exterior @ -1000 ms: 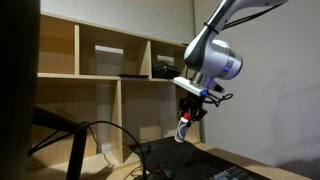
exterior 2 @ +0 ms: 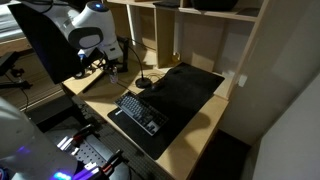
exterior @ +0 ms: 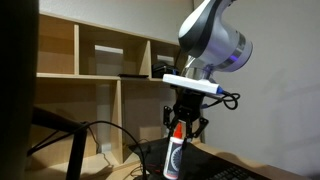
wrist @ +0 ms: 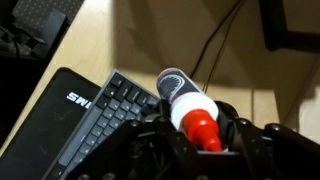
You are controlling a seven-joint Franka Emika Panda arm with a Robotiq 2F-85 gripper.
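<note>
A white bottle with a red top (exterior: 174, 155) hangs nearly upright from my gripper (exterior: 185, 128) in the first exterior view. Seen from the wrist, the red cap (wrist: 202, 128) points toward the camera, and the bottle's dark label with a round mark (wrist: 178, 86) lies beyond it. My gripper is shut on the bottle near its cap, with a dark finger on each side. In the second exterior view the gripper (exterior 2: 112, 62) is over the desk's left part, and the bottle is too small to make out clearly. Whether its base touches the desk cannot be told.
A keyboard (exterior 2: 141, 111) lies on the black desk mat (exterior 2: 178, 108), near the bottle in the wrist view. Dark cables (wrist: 224, 30) cross the bare wood beside it. Open shelves (exterior: 100, 65) stand behind; a black stand (exterior 2: 141, 78) rises from the desk.
My arm has carried the bottle left and toward the first exterior camera, and it appears lower and larger there. The grip on it has stayed.
</note>
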